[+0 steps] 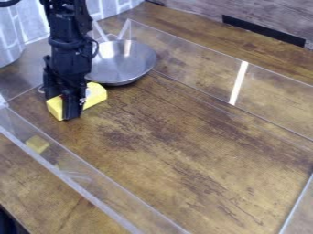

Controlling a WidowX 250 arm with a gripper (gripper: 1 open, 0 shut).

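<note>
A yellow block-like object [88, 97], perhaps a sponge, lies on the wooden surface at the left. My black gripper [61, 97] is down over its left part, fingertips at or on it; whether they are shut on it is hidden. Behind it sits a grey metal bowl or pan [123, 64].
Clear plastic walls edge the wooden surface [196, 155] on the near left, back and right. A small yellow square [37, 144] is by the left wall. A white strip [239, 82] of glare shows on the clear wall at the back right. The middle is clear.
</note>
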